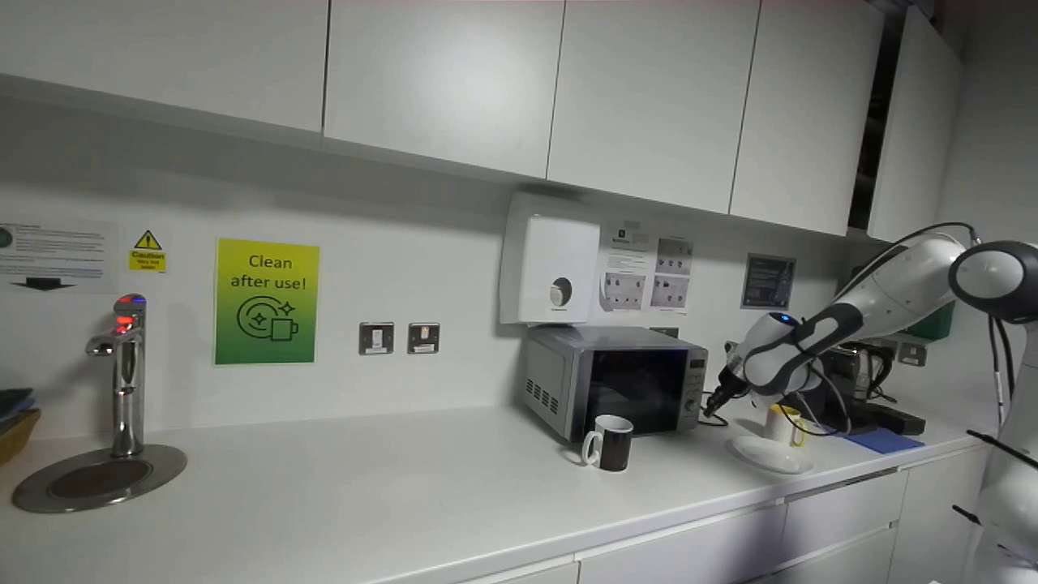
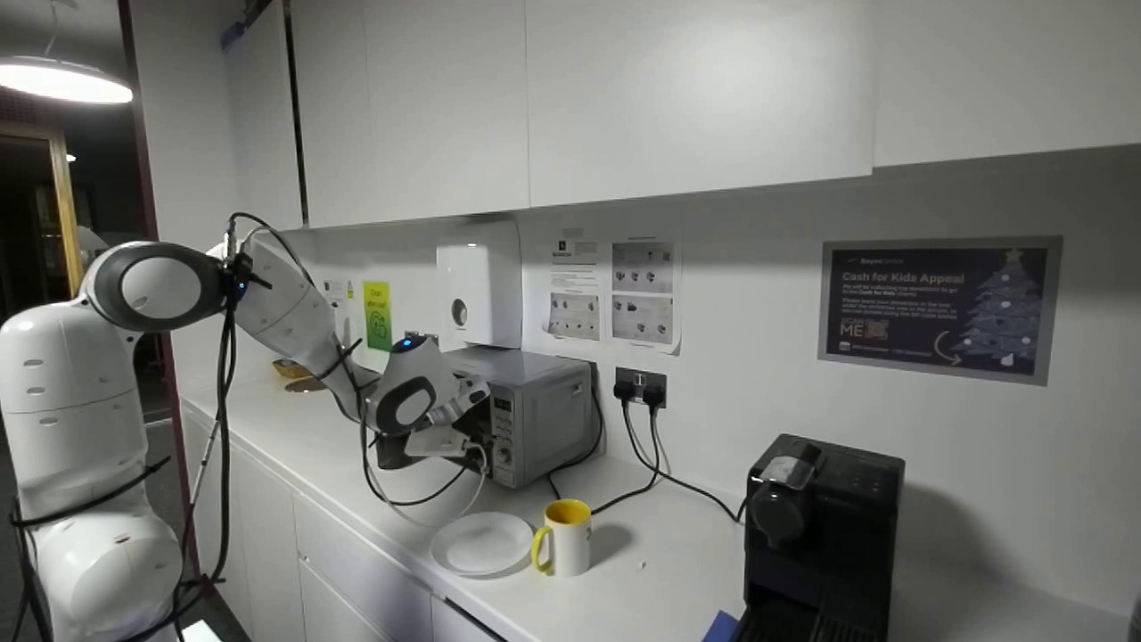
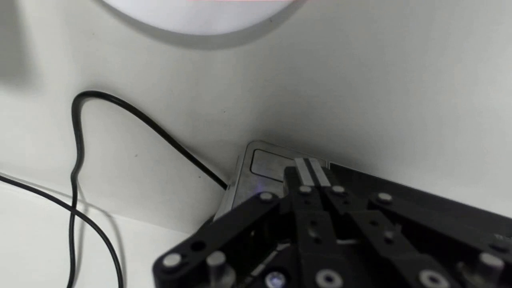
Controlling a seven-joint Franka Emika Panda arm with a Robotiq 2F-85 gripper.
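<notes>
My gripper is shut, its two pale fingertips side by side with nothing showing between them. In the wrist view it stands over the control panel (image 3: pixel 271 164) end of the microwave. The grey microwave (image 1: pixel 637 384) has its dark door closed in exterior view 1, and my gripper (image 1: pixel 713 405) is at the right of its knobs. Whether the fingertips touch the panel, I cannot tell. From the other side, the microwave (image 2: pixel 551 401) shows behind my wrist, which hides part of its front.
A black and white mug (image 1: pixel 613 444) stands in front of the microwave. A white plate (image 2: pixel 481 542) and a yellow-handled mug (image 2: pixel 569 537) sit side by side. Black cables (image 3: pixel 139 113) run over the counter, and a coffee machine (image 2: pixel 824 535) stands farther along. Left of the microwave the counter is clear.
</notes>
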